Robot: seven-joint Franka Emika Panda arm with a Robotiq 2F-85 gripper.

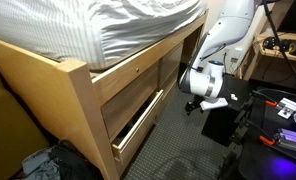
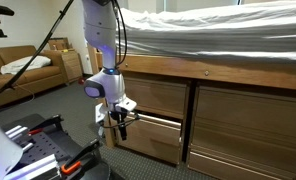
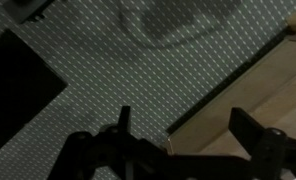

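Low over the floor, my gripper stands open, its dark fingers [image 3: 116, 132] wide apart with carpet and the drawer's wooden edge between them. In exterior view 1 the gripper [image 1: 195, 106] hangs beneath the white arm, to the right of the bed's drawers. A wooden lower drawer [image 1: 138, 132] juts slightly from the bed base, with a dark gap along its top. Exterior view 2 shows the gripper [image 2: 126, 126] in front of that drawer front [image 2: 154, 138]. Pale wooden edges [image 3: 238, 103] run diagonally at the right of the wrist view, beside the right finger.
Grey patterned carpet [image 1: 163, 145] lies open between bed and arm. A black panel [image 3: 18, 88] fills the wrist view's left side. The bed frame [image 1: 68, 85] carries a white-covered mattress [image 1: 88, 30]. A dark bag [image 1: 60, 163] lies by the bed's end.
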